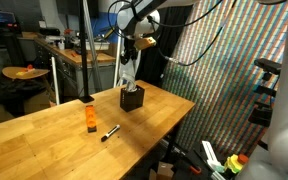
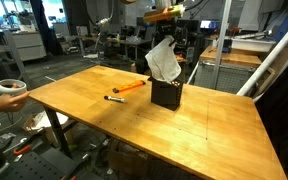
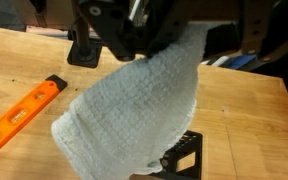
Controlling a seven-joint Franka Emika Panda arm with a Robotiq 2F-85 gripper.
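Note:
From my gripper [image 1: 128,63] hangs a white cloth [image 2: 165,63], pinched between the shut fingers at its top. The cloth's lower end is at the opening of a black box [image 2: 167,96] on the table; how far it reaches inside is hard to tell. In the wrist view the cloth [image 3: 134,115] spreads below the fingers and covers much of the black box [image 3: 191,150], of which a corner shows. The fingertips are mostly hidden by the cloth there.
An orange level [image 1: 91,118] and a small dark-and-silver tool [image 1: 110,133] lie on the wooden table [image 1: 44,145], apart from the box. Much of the tabletop is bare. A black post [image 1: 86,60] stands at the table's far edge.

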